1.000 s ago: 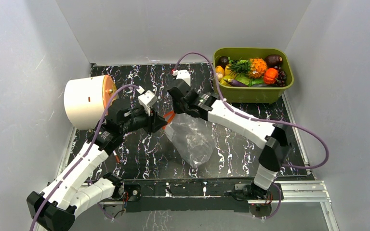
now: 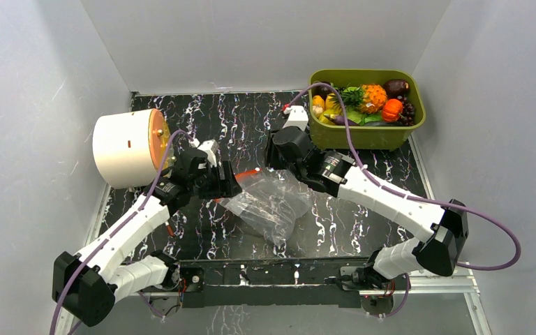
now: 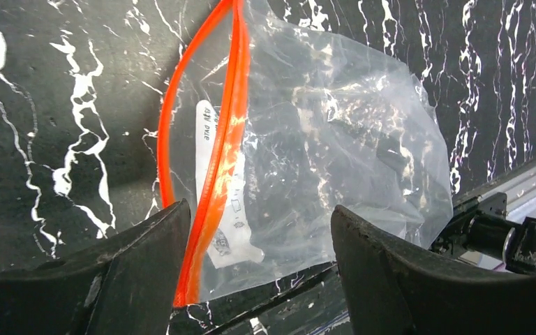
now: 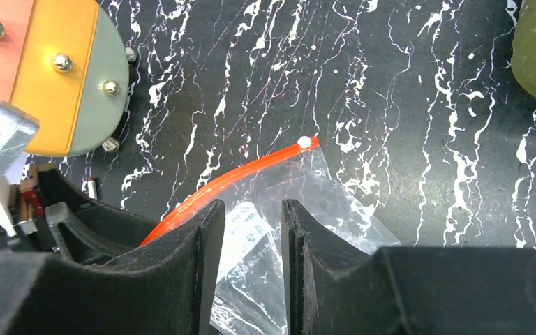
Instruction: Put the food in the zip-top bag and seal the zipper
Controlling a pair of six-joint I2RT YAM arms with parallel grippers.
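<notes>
The clear zip bag (image 2: pixel 269 206) lies flat on the dark marbled table, its orange zipper strip (image 3: pixel 216 188) along one edge with a white slider (image 4: pixel 304 142) at the far end. My left gripper is open above the zipper end nearer the front, nothing between its fingers. My right gripper hovers over the bag's back part, part open with a gap between its fingers and nothing held. The food (image 2: pixel 371 99) is heaped in a green bin (image 2: pixel 366 139) at the back right.
A white cylinder (image 2: pixel 122 150) with coloured end panels stands at the left. The table (image 4: pixel 426 91) is clear between the bag and the bin. Walls enclose the back and sides.
The left gripper has moved toward the bag's near zipper end. The right gripper has drawn back rightward from the zipper, which now lies flatter on the table.
</notes>
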